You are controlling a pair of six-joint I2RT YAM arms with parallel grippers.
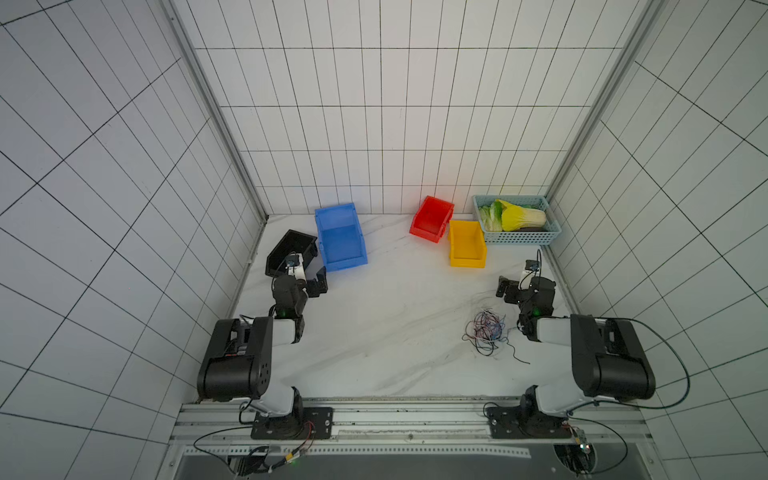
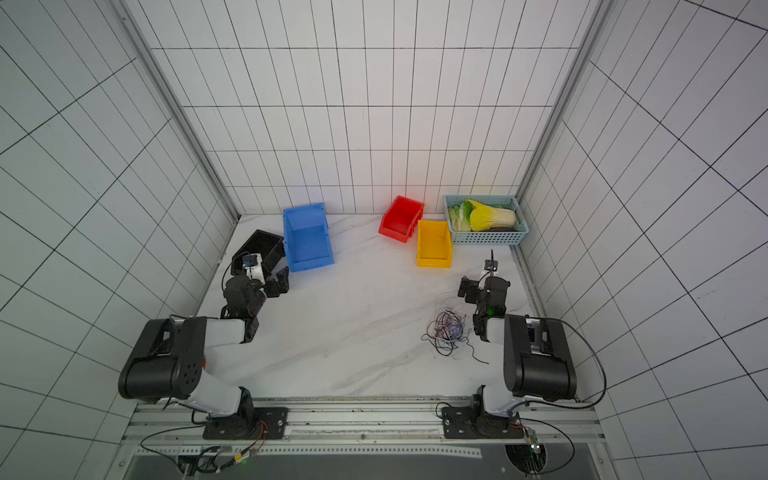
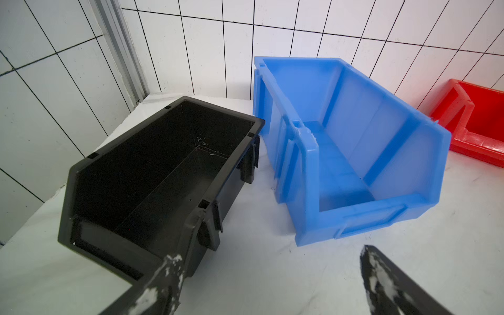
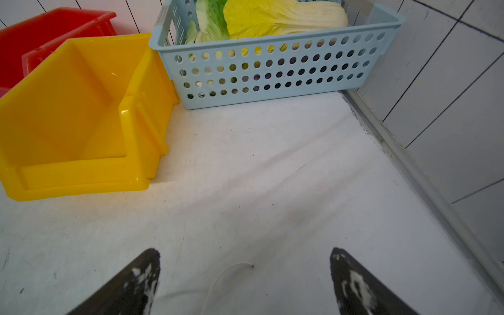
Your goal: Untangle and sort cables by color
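A tangled heap of thin cables (image 1: 485,331) in dark, reddish and bluish tones lies on the right part of the table, one dark end trailing toward the front. My right gripper is open above the table behind the heap; below it, a white cable end (image 4: 225,270) shows between the fingers but is not held. On the left, my left gripper hangs open and empty in front of the black bin (image 3: 173,194) and the blue bin (image 3: 341,173). A red bin (image 1: 432,219) and a yellow bin (image 4: 78,115) stand at the back. All four bins look empty.
A light blue perforated basket (image 4: 278,73) holding leafy vegetables (image 4: 283,18) fills the back right corner. Tiled walls close the sides and back. The table's middle (image 1: 384,304) is bare.
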